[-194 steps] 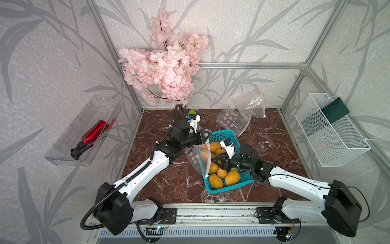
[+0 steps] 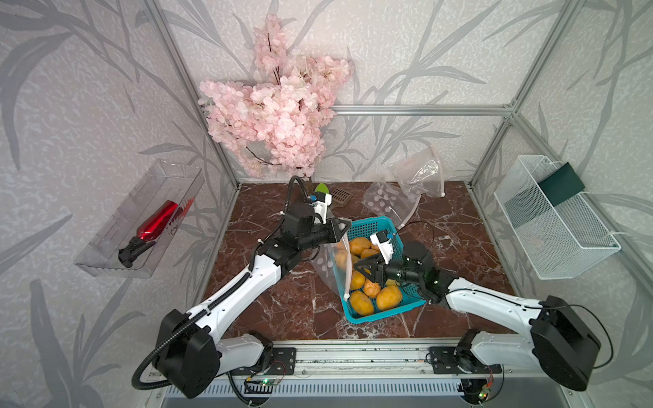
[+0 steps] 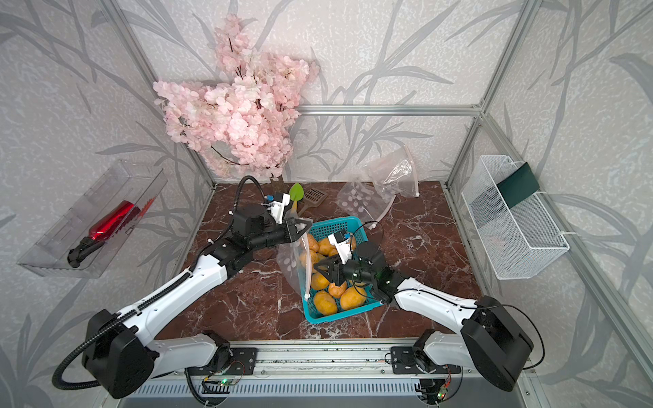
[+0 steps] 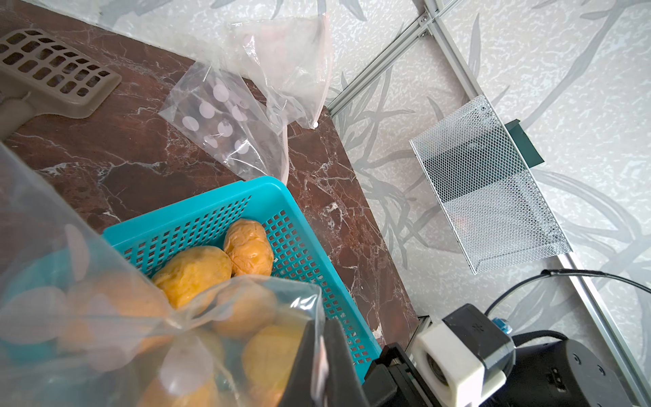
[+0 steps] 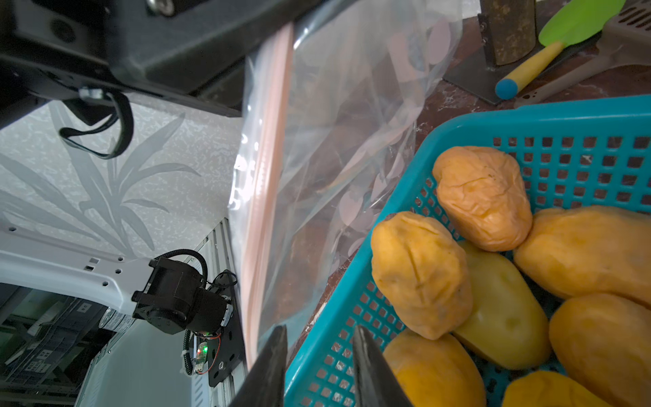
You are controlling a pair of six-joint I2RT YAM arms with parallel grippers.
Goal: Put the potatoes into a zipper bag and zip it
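My left gripper (image 2: 340,230) is shut on the zipper bag (image 5: 325,156), holding it up by its top so that it hangs over the left side of the teal basket (image 5: 596,108), pale zip strip running downward. Yellow and orange potatoes (image 5: 420,271) lie in the basket. My right gripper stands open low over the basket's left part, its fingertips close to the zip strip's lower end, with nothing visible between them.
More empty bags (image 2: 415,176) lie at the back right. A grey slotted spatula (image 4: 61,68) and a green-headed tool (image 5: 569,20) lie behind the basket. Wall baskets (image 2: 554,224) hang at both sides.
Both arms have shifted very slightly; the bag still hangs from my left gripper, and the potatoes look unmoved.
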